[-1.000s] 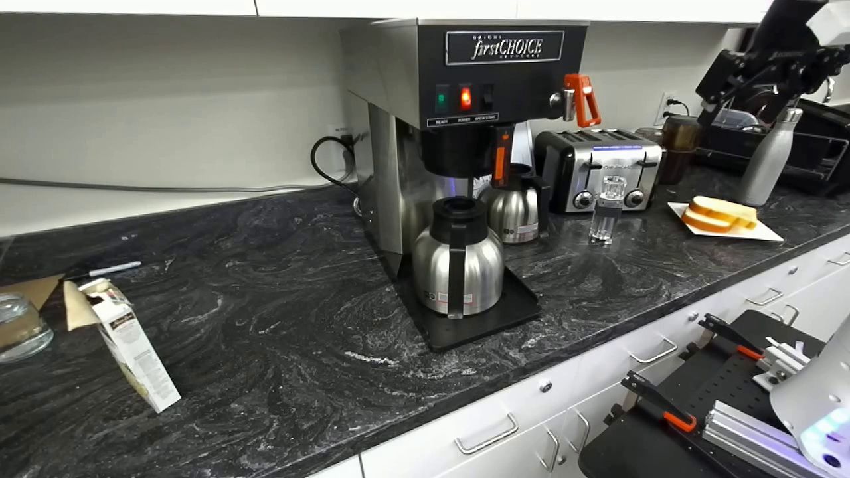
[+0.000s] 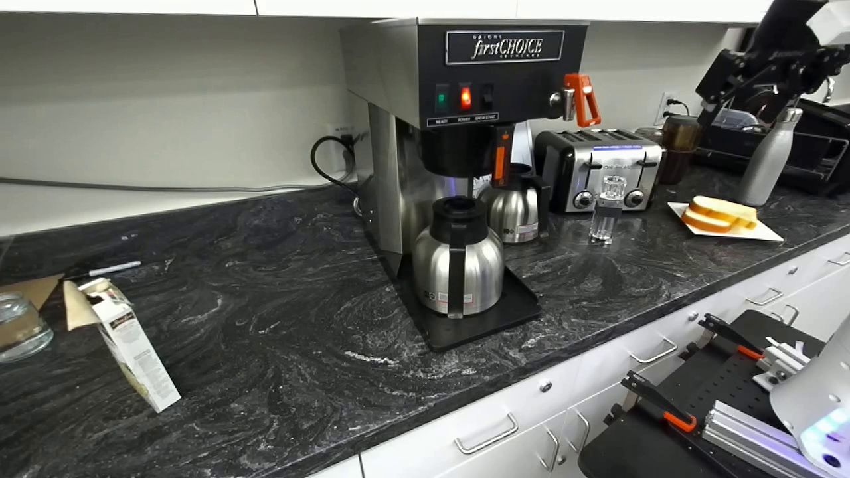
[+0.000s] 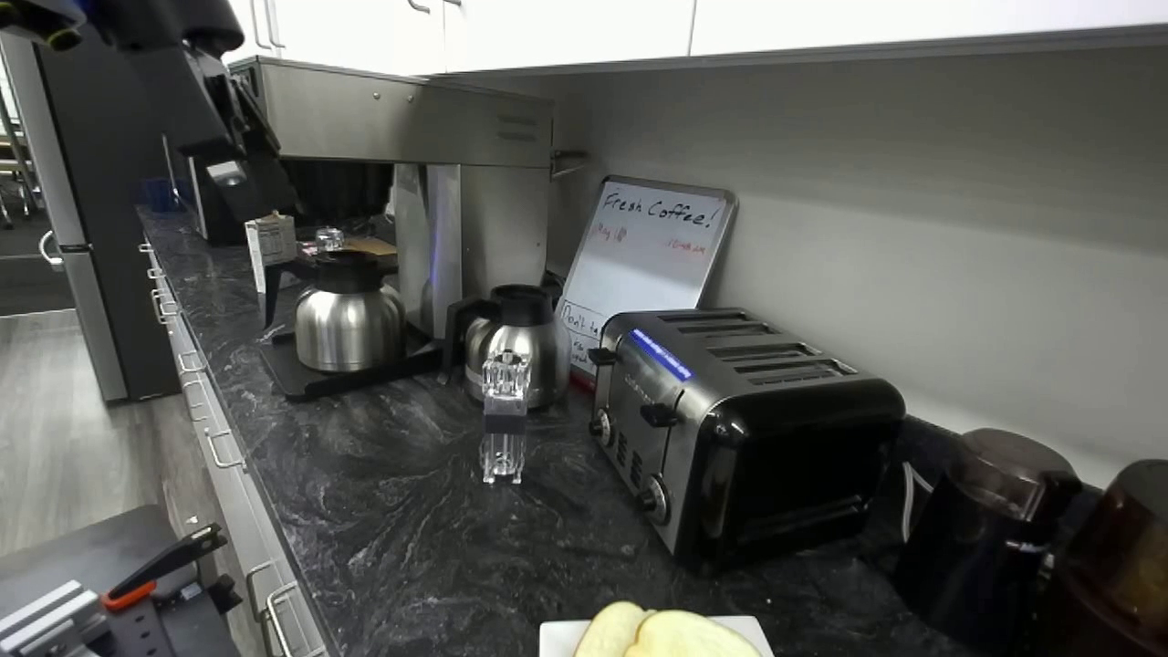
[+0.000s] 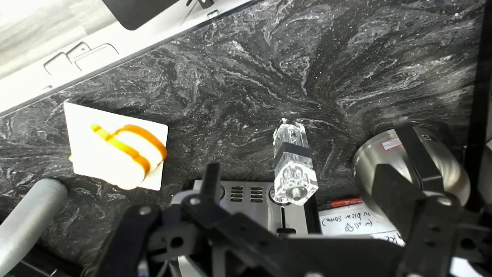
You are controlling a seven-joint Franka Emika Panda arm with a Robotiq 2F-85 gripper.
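My gripper is open, its two fingers wide apart with nothing held between them. It hangs well above the counter, showing in exterior view 1 at the upper right. Between and beyond the fingers in the wrist view, a clear grinder-like bottle point(image 4: 293, 161) with a dark band stands upright on the counter. In exterior view 2 this clear bottle point(image 3: 505, 422) is to the left of the four-slot toaster point(image 3: 756, 427). To its right in exterior view 1 lies a white plate point(image 2: 766, 234) with bread slices point(image 2: 721, 214).
A coffee maker point(image 2: 510, 76) holds one steel carafe point(image 2: 459, 267); a second carafe point(image 2: 516, 211) stands behind it. A grey bottle point(image 2: 771, 159) is near the plate. An opened carton point(image 2: 139, 350) and glass jar point(image 2: 22, 328) sit at left. The left-centre counter is clear.
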